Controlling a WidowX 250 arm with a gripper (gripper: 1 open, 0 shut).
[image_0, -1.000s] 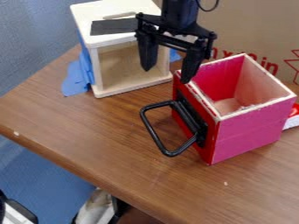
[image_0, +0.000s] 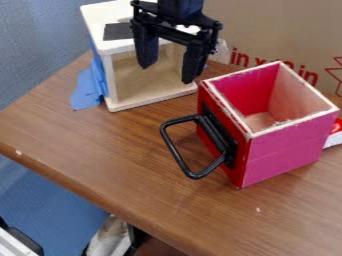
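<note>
My black gripper (image_0: 167, 50) hangs at the top middle, open, its two fingers spread in front of and over a white wooden box (image_0: 135, 93) with an open front. A red and pink open-topped box (image_0: 283, 153) stands on the right of the wooden table. A black handle (image_0: 178, 152) sticks out from the red box's left face. Nothing shows between my fingers.
A blue cloth (image_0: 87, 90) lies left of the white box. A cardboard panel (image_0: 287, 35) is behind. The table's left and front parts are clear, ending at an edge over a blue floor.
My gripper has moved left and up over the white box, from near the red box's back corner. The boxes have not visibly moved.
</note>
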